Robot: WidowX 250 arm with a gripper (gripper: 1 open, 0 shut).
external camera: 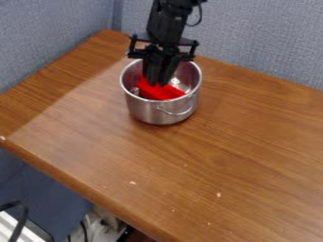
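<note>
A shiny metal pot [161,111] with a wire handle stands on the wooden table near the back. A red elongated object [161,92] lies inside it. My black gripper [155,77] reaches down into the pot at the red object, its fingertips at or over it; whether they are open or closed on it is hard to tell.
The wooden table [240,161] is clear to the right and in front. Grey padded walls stand behind and at the left. Cables lie off the table's near left edge.
</note>
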